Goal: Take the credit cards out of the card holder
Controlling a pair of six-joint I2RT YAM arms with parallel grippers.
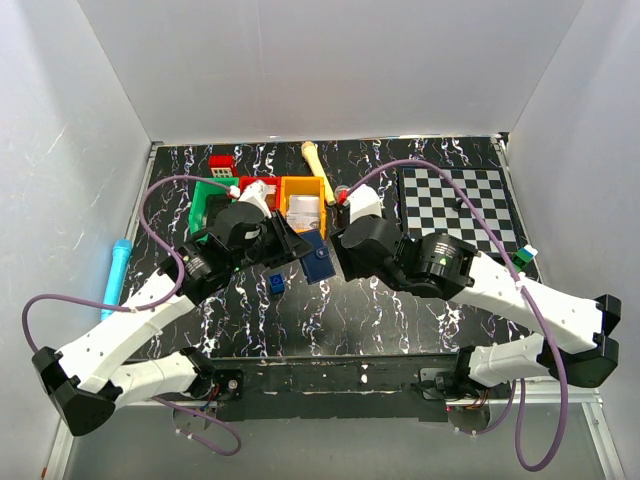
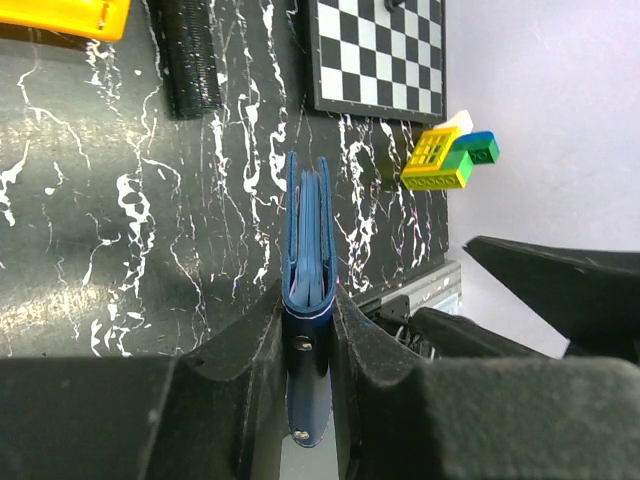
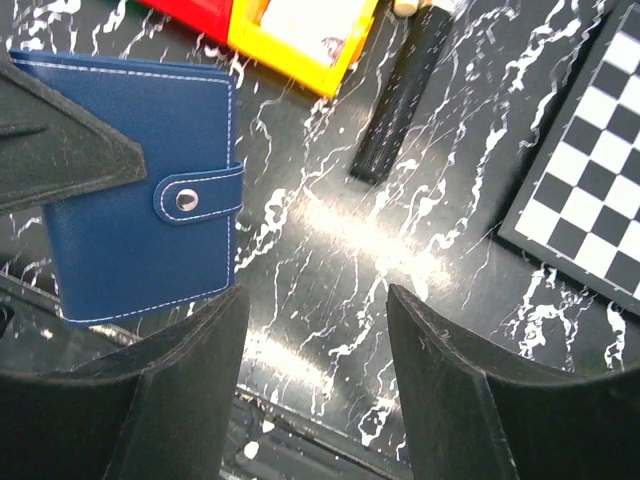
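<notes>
The dark blue card holder [image 1: 317, 258] hangs above the table, with my left gripper shut on it. Edge-on in the left wrist view, the holder [image 2: 309, 235] shows thin layers between its covers. In the right wrist view a strap with a round snap [image 3: 187, 200] lies on the holder's face, at its right edge; whether it is fastened I cannot tell. My right gripper stands open, nothing between its fingers, apart from the holder and to its right. No loose card shows outside the holder.
Green [image 1: 203, 187], red and yellow bins [image 1: 302, 185] line the back, some with contents. A black microphone [image 3: 405, 95] lies near the yellow bin, a chessboard [image 1: 455, 205] at right. A small blue brick [image 1: 277, 284] sits on the table; front-centre is clear.
</notes>
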